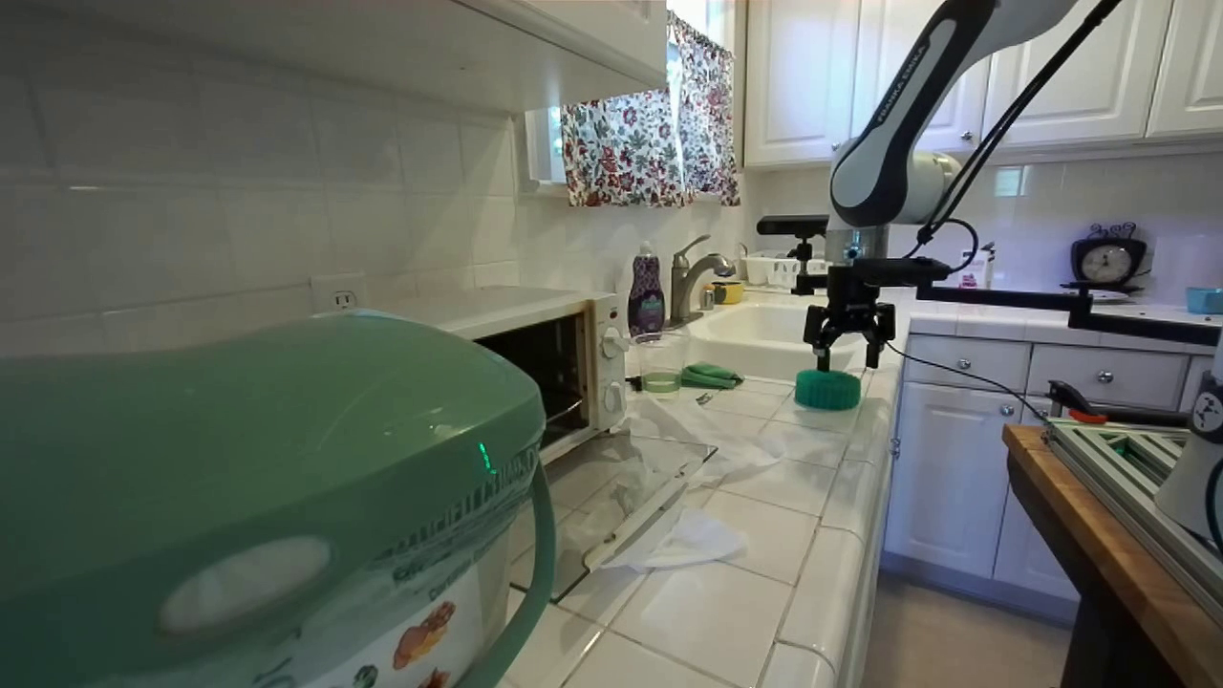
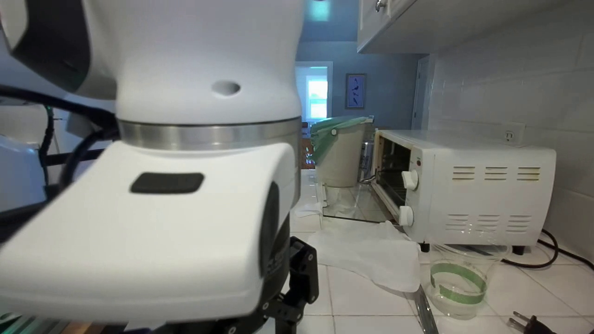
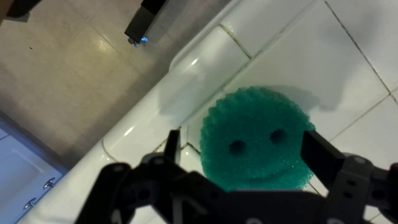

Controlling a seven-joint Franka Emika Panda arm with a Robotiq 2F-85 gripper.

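Observation:
A round green sponge (image 1: 827, 390) with a scalloped edge lies on the white tiled counter, close to its front edge and beside the sink. My gripper (image 1: 849, 357) points down just above it, open. In the wrist view the sponge (image 3: 255, 140) shows two dark holes and sits between the spread fingers of the gripper, with a gap of tile visible at the left finger. The right finger (image 3: 321, 158) overlaps the sponge's edge in that view; whether it touches cannot be told. In exterior view 2 the arm hides the sponge.
A white toaster oven (image 2: 479, 183) stands open against the wall, with a clear cup (image 2: 459, 284) near it. Crumpled white paper (image 1: 694, 541) lies on the counter. The sink (image 1: 757, 333) is behind the sponge, and the counter drops off at its rounded edge (image 1: 827, 568).

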